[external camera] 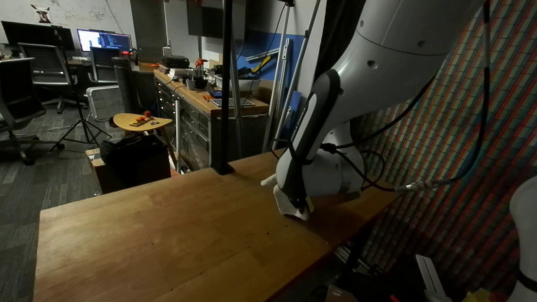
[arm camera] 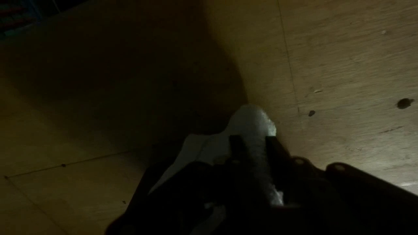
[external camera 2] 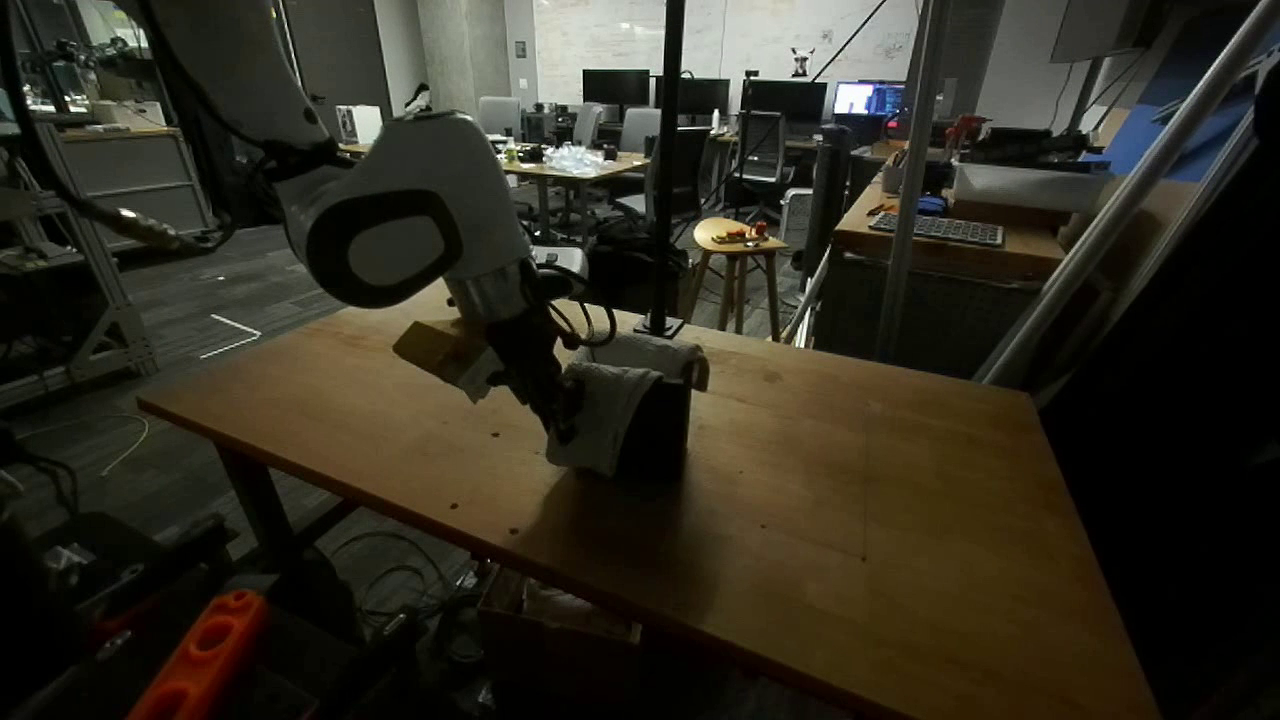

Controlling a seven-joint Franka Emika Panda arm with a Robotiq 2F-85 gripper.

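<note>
A white cloth point(external camera 2: 606, 408) drapes over a dark box-like object point(external camera 2: 657, 434) on the wooden table. In exterior view 2, my gripper point(external camera 2: 561, 426) points down against the cloth's near left side. The wrist view shows a raised fold of the white cloth point(arm camera: 250, 121) running between the two dark fingers of my gripper. The fingers stand apart around this fold; whether they press on it is too dark to tell. From exterior view 1, the arm hides most of the cloth point(external camera: 289, 206), with its lower edge just above or touching the table.
Beside my wrist is a tilted yellowish block point(external camera 2: 438, 348); whether it is attached to the arm is unclear. A black post point(external camera: 225, 90) rises at the table's back edge. Much of the wooden table point(external camera: 166, 241) is bare.
</note>
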